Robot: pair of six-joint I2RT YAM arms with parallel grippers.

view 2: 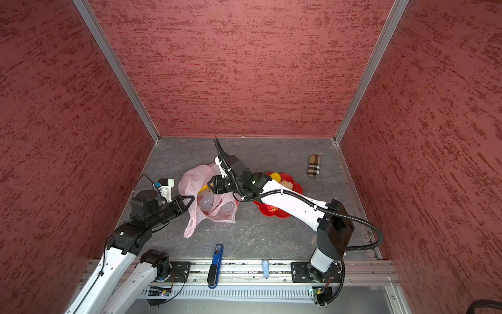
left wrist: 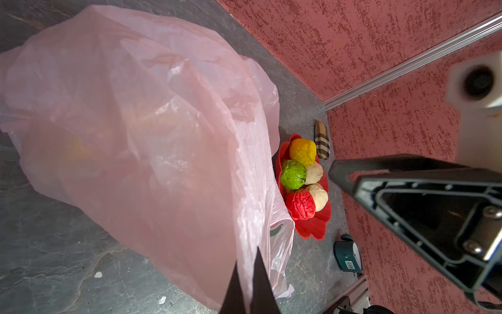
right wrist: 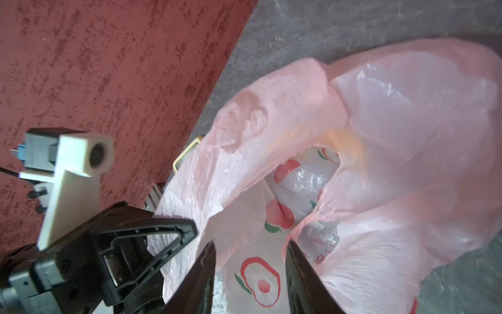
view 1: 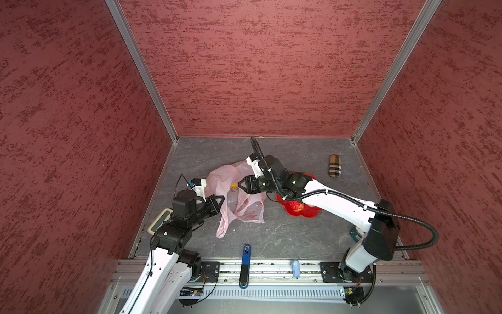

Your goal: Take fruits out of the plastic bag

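Note:
The crumpled pink plastic bag (view 1: 230, 214) lies mid-table. My left gripper is shut on a gathered edge of it at the bag's left, as the left wrist view shows. My right gripper hangs over the bag's opening with fingertips apart and nothing seen between them. Printed apples show on the plastic inside, and a yellowish shape (view 2: 203, 189) shows in the bag, partly hidden.
A red petal-shaped dish (left wrist: 313, 230) right of the bag holds several fruit-like items. A plaid cylinder (view 1: 334, 165) lies at back right, a teal scale (left wrist: 346, 256) at front right, a blue tool (view 1: 244, 264) at the front edge.

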